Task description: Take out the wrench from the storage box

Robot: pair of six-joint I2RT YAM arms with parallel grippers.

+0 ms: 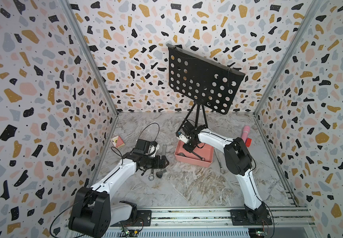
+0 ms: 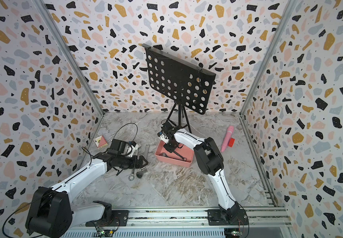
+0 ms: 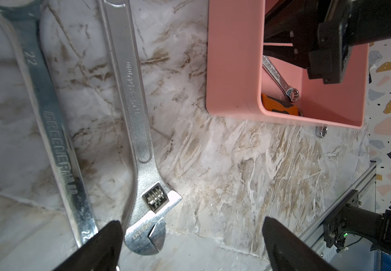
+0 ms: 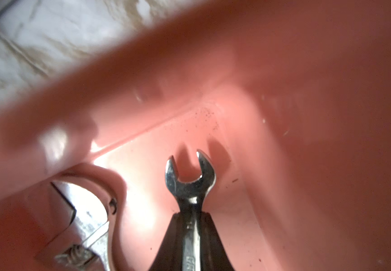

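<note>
The pink storage box (image 1: 193, 162) stands on the table right of centre. Reaching down inside it, my right gripper has its two fingers close against both sides of a silver combination wrench (image 4: 190, 189). Its open-ended head points to a box corner and casts a shadow on the floor; its ring end (image 3: 293, 94) shows in the left wrist view. Beside it in the box lies an adjustable wrench (image 4: 84, 212). My left gripper is open, its fingers wide apart above the table, with nothing between them.
Below the left gripper lie a wrench marked 22 (image 3: 46, 113) and an adjustable wrench (image 3: 134, 117). An orange-and-black tool (image 3: 279, 104) is in the box. Another wrench (image 1: 219, 162) lies right of the box. A black perforated stand (image 1: 205, 77) rises behind. The front table is clear.
</note>
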